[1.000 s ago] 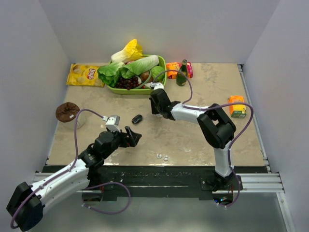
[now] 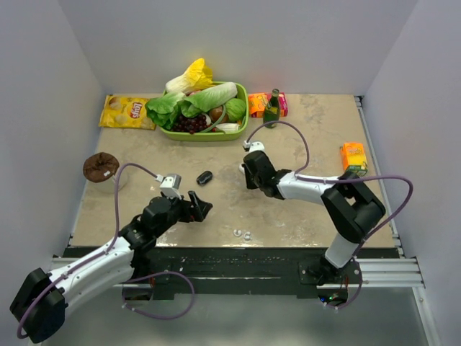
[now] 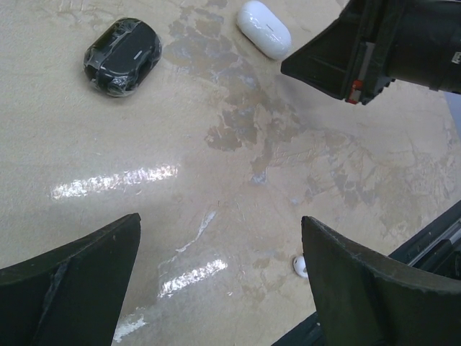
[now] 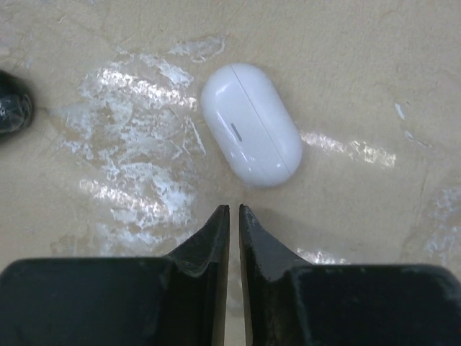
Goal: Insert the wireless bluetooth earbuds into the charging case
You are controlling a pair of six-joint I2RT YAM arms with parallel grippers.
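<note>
The white charging case (image 2: 242, 167) lies on the table with its lid closed, partly hidden by my right arm in the top view. In the right wrist view the whole case (image 4: 252, 125) shows, just beyond the fingertips and apart from them. My right gripper is shut to a narrow gap; nothing shows between its tips. Two small white earbuds, one left (image 2: 238, 233) and one right (image 2: 248, 236), rest near the table's front edge. One earbud (image 3: 300, 266) peeks out beside a finger in the left wrist view. My left gripper stands open and empty.
A black mouse-like object (image 2: 204, 177) lies left of the case. Behind are a green basket (image 2: 202, 135) of vegetables, a bottle (image 2: 271, 110) and a chip bag (image 2: 127, 112). An orange box (image 2: 354, 158) stands at right. Bare table surrounds the earbuds.
My right gripper has shifted to the right and slightly toward the front edge, its arm swinging right too. The left arm, earbuds and black object have stayed in place.
</note>
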